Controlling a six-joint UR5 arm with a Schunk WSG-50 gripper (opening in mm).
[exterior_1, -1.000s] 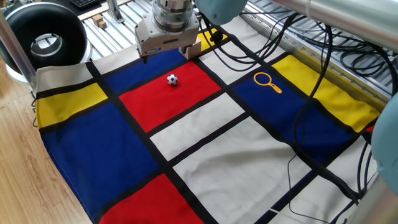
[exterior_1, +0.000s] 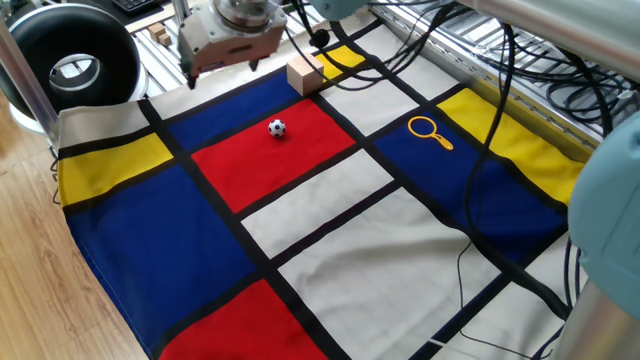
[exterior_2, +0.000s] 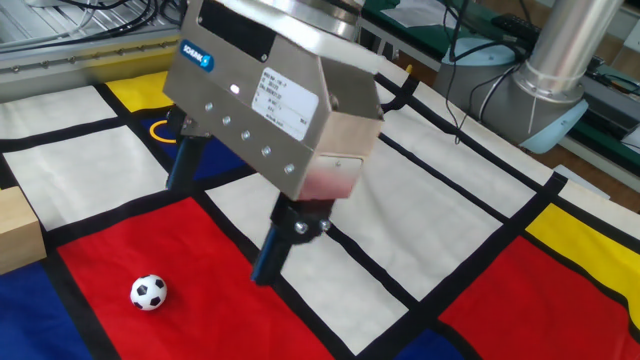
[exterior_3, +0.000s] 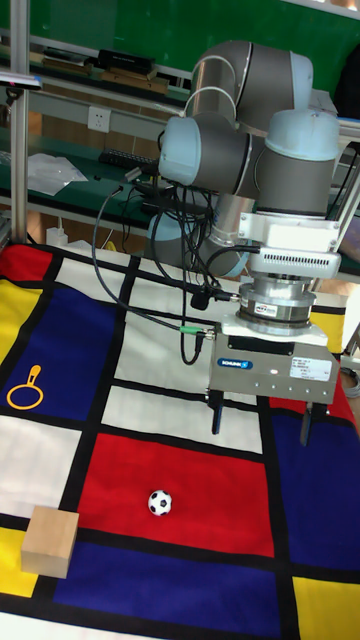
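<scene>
My gripper (exterior_2: 222, 230) hangs in the air over the cloth, fingers wide apart and nothing between them, so it is open. A small black-and-white soccer ball (exterior_1: 277, 128) rests on a red patch of the cloth. In exterior view 3 the ball (exterior_3: 160, 502) lies in front and to the left of the gripper (exterior_3: 261, 432), clear of both fingers. A wooden block (exterior_1: 304, 75) sits beyond the ball, near the cloth's edge. On a blue patch lies a yellow magnifier-shaped ring with a handle (exterior_1: 430, 133), partly hidden behind a finger in exterior view 2.
Loose black cables (exterior_1: 480, 170) trail over one side of the cloth in exterior view 1. A black ring-shaped object (exterior_1: 72, 60) stands off the cloth's corner. Much of the patterned cloth (exterior_1: 370, 270) is bare.
In exterior view 1 my gripper has moved left and slightly up in the picture, away from in front of the block. Ball, block and yellow ring have stayed put.
</scene>
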